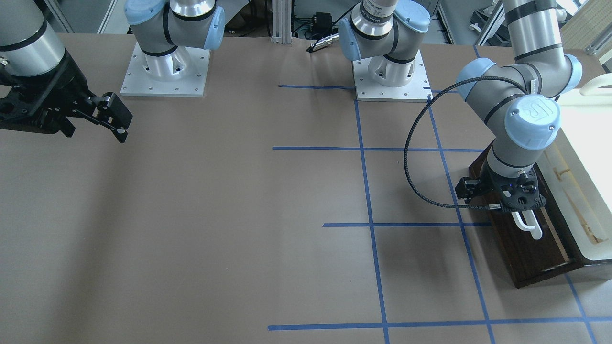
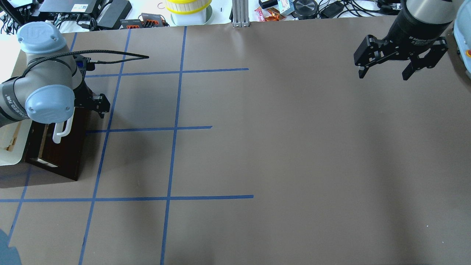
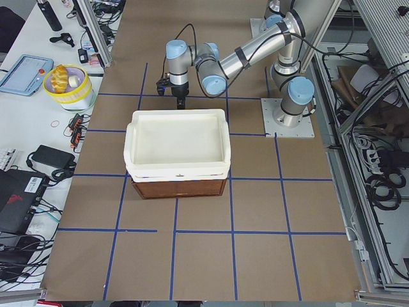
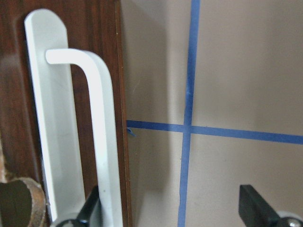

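A dark wooden box [image 1: 536, 258] with a pale plastic top [image 3: 177, 144] stands on the taped table. Its white handle [image 4: 104, 123] runs along the wooden face. My gripper is at that handle, open wide: one black finger lies behind the handle's bar, the other stands out over the bare tabletop. In the front view the gripper [image 1: 499, 192] hangs over the box's face, with the handle showing below it. At the lower left of the wrist view a cut-out edge in the wood shows.
Another arm's black gripper [image 2: 399, 57] hangs over the table away from the box. More arm bases [image 1: 163, 86] stand at the table's back. The middle of the taped tabletop [image 2: 265, 145] is clear.
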